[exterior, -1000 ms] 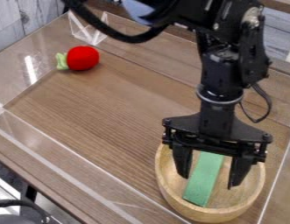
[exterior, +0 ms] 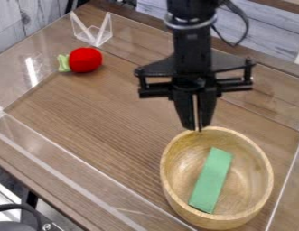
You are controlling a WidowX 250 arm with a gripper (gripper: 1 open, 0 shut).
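The black gripper (exterior: 195, 106) hangs above the back of a round wooden bowl (exterior: 248, 180), its fingers pointing down; whether it is open or shut is unclear. A pale green block (exterior: 210, 180) lies inside the bowl, tilted lengthwise from upper right to lower left, apart from the gripper.
A red ball (exterior: 87, 60) rests at the upper left beside a small green item, with a white wire-like object (exterior: 94, 29) behind it. The middle and left of the wooden table (exterior: 79, 135) are otherwise clear.
The gripper has risen up and back from low over the bowl, uncovering more of it. The green block stays in the bowl.
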